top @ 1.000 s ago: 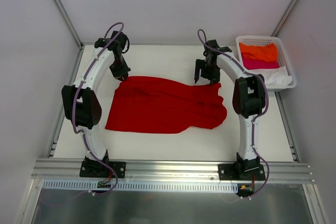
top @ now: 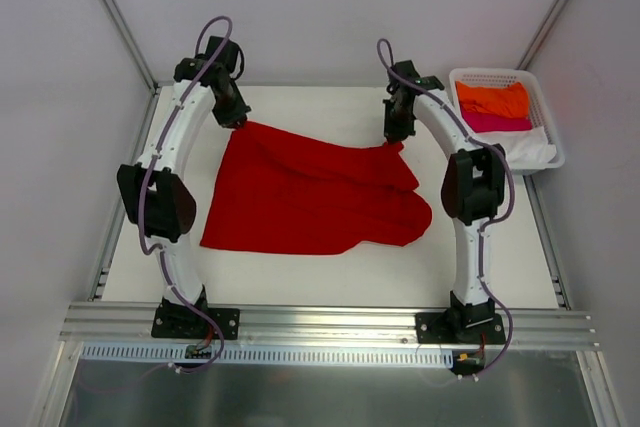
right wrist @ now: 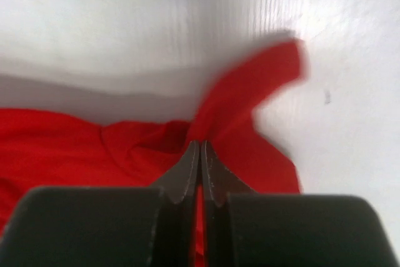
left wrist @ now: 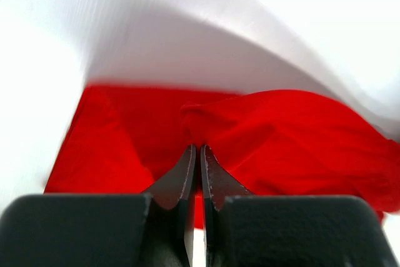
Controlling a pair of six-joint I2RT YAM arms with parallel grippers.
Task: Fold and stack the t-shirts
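Note:
A red t-shirt [top: 290,202] spreads across the middle of the white table in the top view, its far edge drawn up between my two grippers. At its far left corner my left gripper [top: 238,123] is shut on the cloth; red fabric [left wrist: 256,136] runs from those fingertips in the left wrist view. My right gripper [top: 397,137] is shut on the far right part of the shirt, and in the right wrist view a flap of red cloth [right wrist: 244,92] rises past its fingertips. The shirt's near edge lies on the table.
At the far right stands a white basket [top: 551,127] holding an orange cloth [top: 492,100], a magenta cloth [top: 495,122] and a white cloth [top: 525,148]. Bare table shows in front of the shirt and behind it.
The right gripper has gone from open to shut on the shirt. Both grippers have since moved toward the table's far side, drawing the far edge of the red cloth up with them.

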